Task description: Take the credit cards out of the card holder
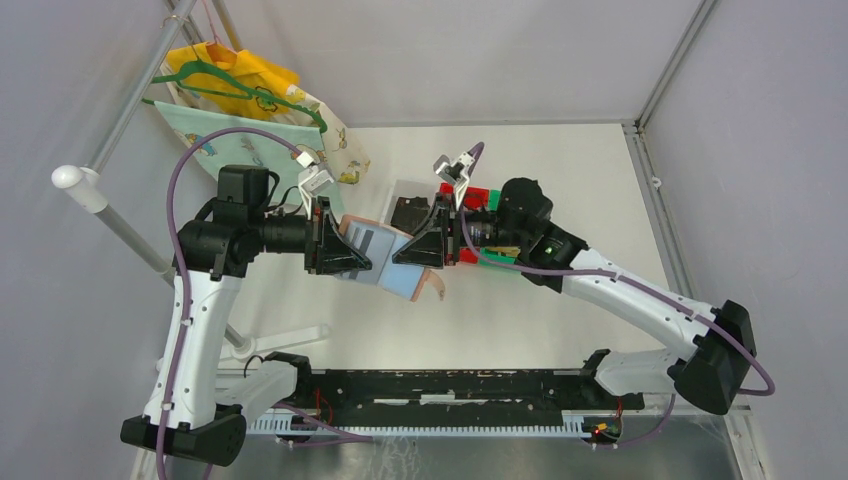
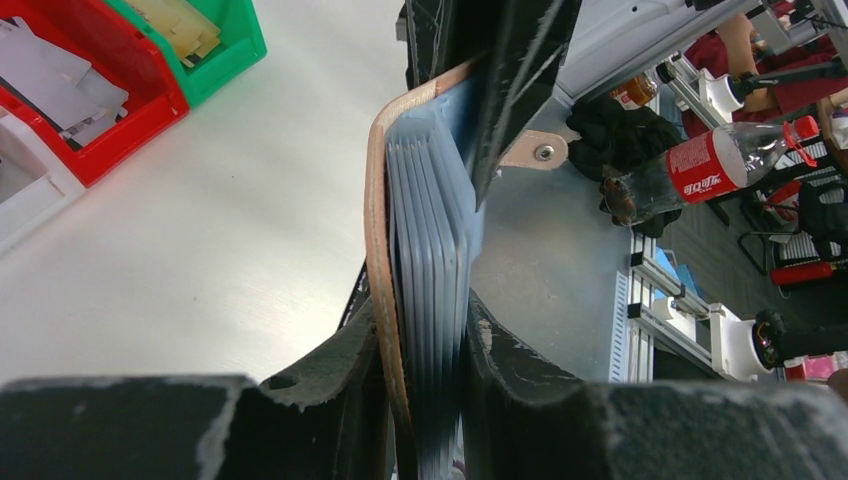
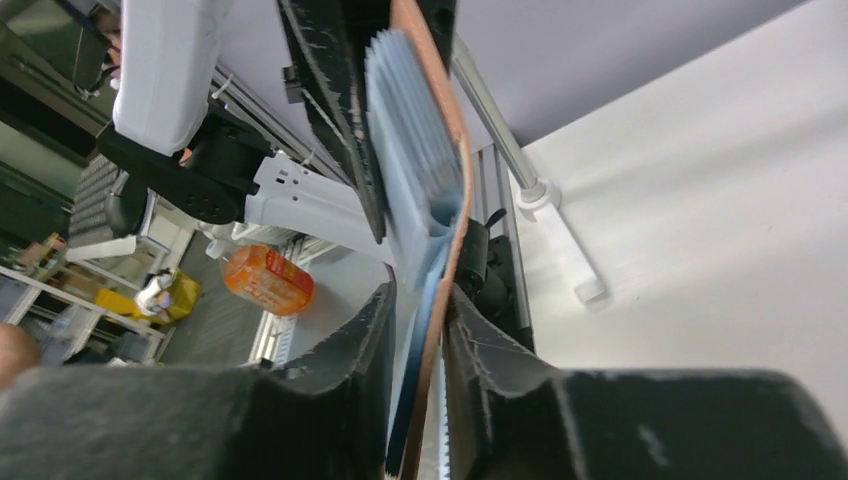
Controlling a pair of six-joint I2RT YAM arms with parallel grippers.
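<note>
A tan-edged card holder [image 1: 404, 276] hangs unfolded above the table, its pale blue inner sleeves showing. My left gripper [image 1: 345, 262] is shut on its left part. In the left wrist view the stacked sleeves of the card holder [image 2: 425, 230] run down between my left fingers, and a snap strap [image 2: 535, 150] sticks out. At the other side, my right gripper [image 1: 425, 255] has its fingers on either side of the holder's right part. The right wrist view shows the holder's thin cover [image 3: 425, 340] between those fingers; whether they press on it, I cannot tell. Any cards inside are hard to make out.
Behind the holder stand a white bin [image 1: 400, 192] with a dark item, a red bin [image 2: 165, 110] with pale cards or papers and a green bin [image 2: 240, 55]. Clothes on a green hanger [image 1: 200, 70] occupy the back left. The table's front is clear.
</note>
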